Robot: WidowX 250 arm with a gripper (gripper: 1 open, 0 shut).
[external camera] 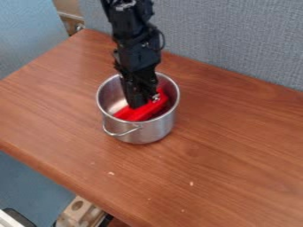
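Note:
A steel pot (pixel 140 131) with a wire handle stands on the wooden table (pixel 213 168). Inside it lies a red object (pixel 140 112), with a pale patch to its left. My black gripper (pixel 144 93) reaches down from above into the pot, its fingertips at the red object. Its fingertips are dark and partly lost against the pot and arm, so whether it holds anything is unclear.
Grey padded walls stand behind and at the left of the table. The wood to the right and front of the pot is clear. Some hardware sits below the table's lower left edge.

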